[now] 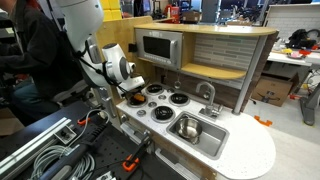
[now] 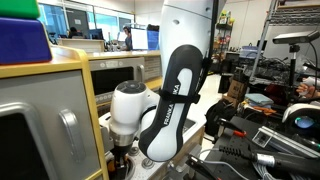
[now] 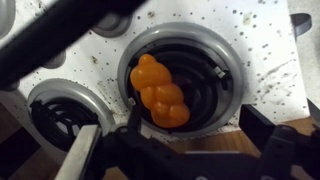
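Note:
An orange, braided bread-like thing (image 3: 159, 91) lies on a black coil burner with a silver rim (image 3: 226, 60) in the wrist view. My gripper is over the near side of this burner, its dark fingers spread wide on either side. Nothing shows between them, and the orange thing lies just beyond. In exterior view 1 the arm (image 1: 112, 68) reaches down over the left end of the stove counter. The gripper is small and dark there; in exterior view 2 the white arm (image 2: 135, 112) partly hides the burners.
More burners (image 1: 179, 99) stand to the right, then a sink holding a metal pot (image 1: 188, 128) beside a tall faucet (image 1: 208, 92). A microwave (image 1: 160, 47) and shelf overhang the back. The white counter at right (image 1: 240, 145) is clear.

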